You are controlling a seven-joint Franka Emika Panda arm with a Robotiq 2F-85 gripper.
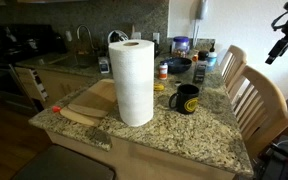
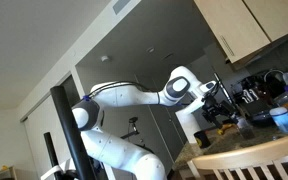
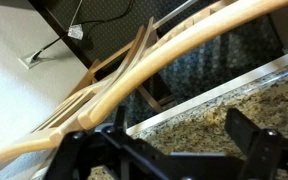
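Observation:
My gripper shows at the bottom of the wrist view, its two black fingers wide apart with nothing seen between them. In exterior view 1 the gripper [image 1: 274, 46] hangs at the upper right, over the chairs and clear of the counter objects. Exterior view 2 has the arm [image 2: 134, 92] reaching toward the counter. On the granite counter [image 1: 174, 140] stand a white paper towel roll [image 1: 134, 84] and, to its right, a black mug [image 1: 185, 99] with a yellow mark. A yellow item [image 1: 159, 87] lies partly hidden behind the roll.
A wooden cutting board [image 1: 96, 99] lies left of the roll. Bottles, a dark bowl [image 1: 178, 65] and a purplish jar [image 1: 181, 45] crowd the counter's back. Wooden chairs [image 1: 261, 105] line its right side. Bare counter lies in front of the mug.

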